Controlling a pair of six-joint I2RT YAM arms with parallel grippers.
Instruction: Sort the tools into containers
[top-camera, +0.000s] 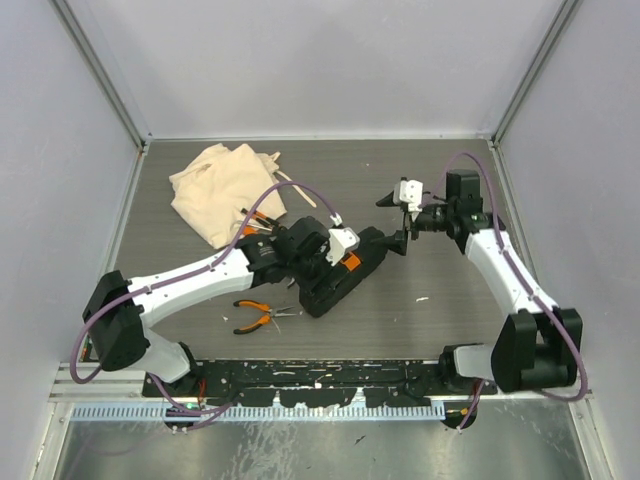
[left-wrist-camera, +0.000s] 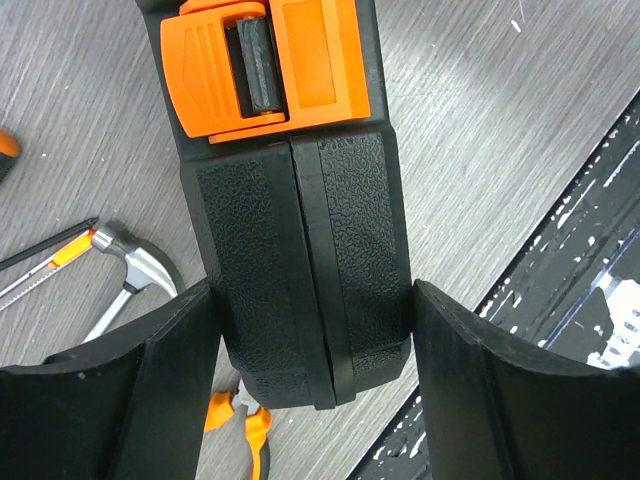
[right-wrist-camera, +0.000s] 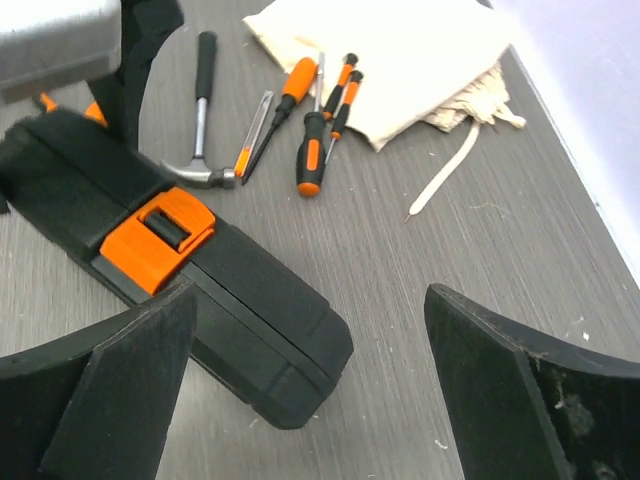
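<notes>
A black toolbox (top-camera: 340, 283) with an orange latch (left-wrist-camera: 262, 65) is held slanted above mid-table by my left gripper. My left gripper is around its near end, one finger on each side; whether it grips firmly is unclear. My right gripper stands open at the box's far end, above and beside it. Pliers (top-camera: 262, 311) with orange handles lie below left. A hammer (right-wrist-camera: 200, 140), a utility knife (right-wrist-camera: 255, 128) and several screwdrivers (right-wrist-camera: 310, 150) lie behind the box.
A pale cloth (top-camera: 220, 190) with a thin pale stick (top-camera: 298, 188) beside it lies at the back left. The table is mostly clear at the back right and front right.
</notes>
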